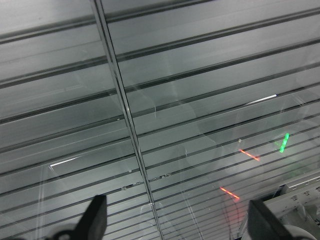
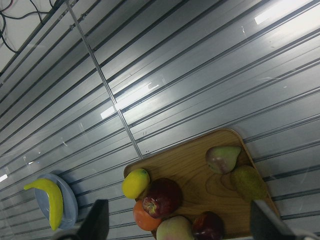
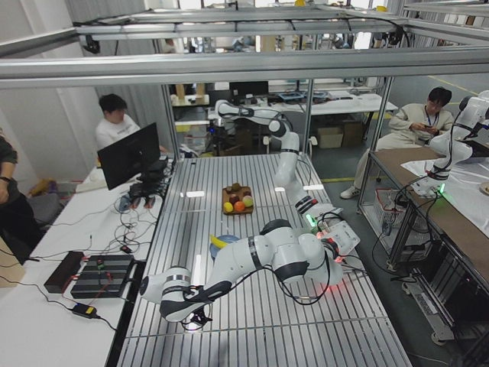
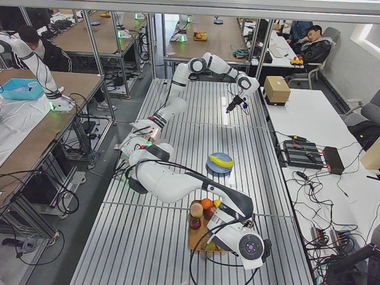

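My left gripper (image 3: 197, 319) hangs over bare slats at the near end of the table; in the left wrist view its blurred fingertips stand wide apart, with nothing between them. My right gripper is open above a wooden tray (image 2: 197, 150) holding a lemon (image 2: 135, 183), orange (image 2: 145, 220), apples (image 2: 161, 196), pears (image 2: 247, 182) and a pale peach-like fruit (image 2: 174, 229). A banana (image 2: 52, 200) lies on a blue plate (image 2: 70, 205) apart from the tray.
The slatted table (image 4: 202, 113) is mostly clear around plate and tray. A side desk (image 4: 314, 113) carries boxes, a monitor and cables. Another bench (image 3: 405, 160) with a robot arm stands beside the table.
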